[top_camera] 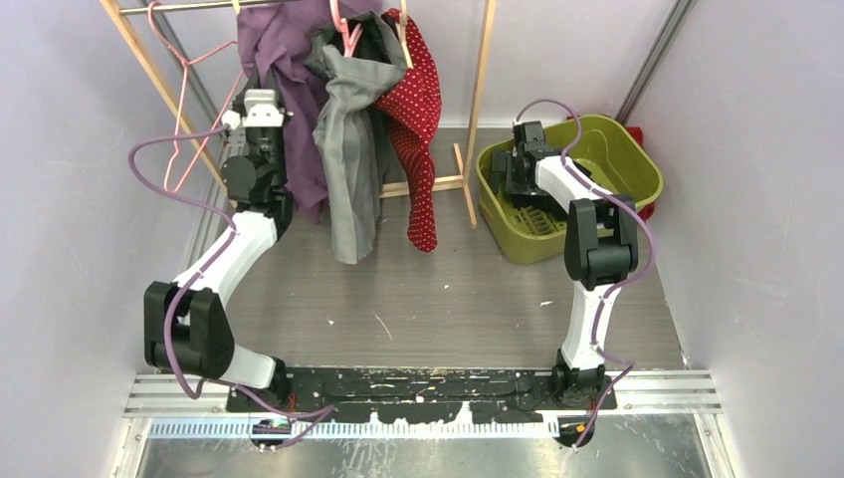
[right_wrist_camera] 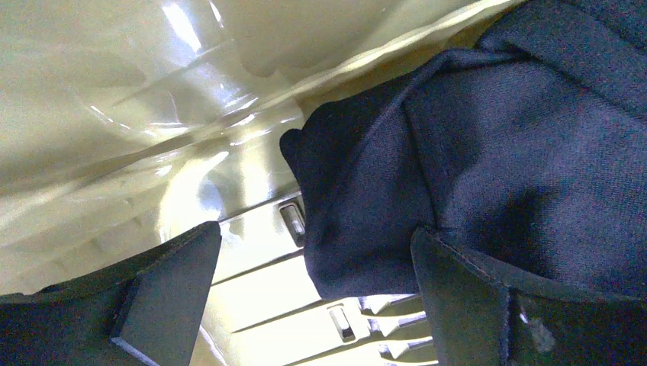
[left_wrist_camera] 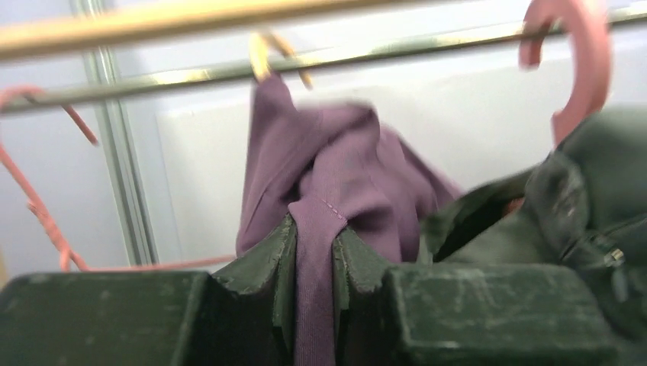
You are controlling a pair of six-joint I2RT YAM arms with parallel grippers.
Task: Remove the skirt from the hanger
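Note:
The purple skirt [top_camera: 279,45] hangs at the left of the rack from a pale hanger [left_wrist_camera: 261,57], of which only the hook shows above the cloth. My left gripper is close in front of the skirt, below the rail. A narrow fold of purple cloth runs between its fingers, which are still closing on it. The skirt bunches up under the hook. Inside the green basket, my right gripper stands open. Its right finger [right_wrist_camera: 450,282] is against or just over dark cloth [right_wrist_camera: 496,152]; nothing is clamped.
An empty pink hanger [top_camera: 185,62] is left of the skirt. Grey trousers [top_camera: 348,159] and a red dotted garment [top_camera: 418,110] hang to its right. The green basket [top_camera: 518,244] stands at the right; the mid floor is clear.

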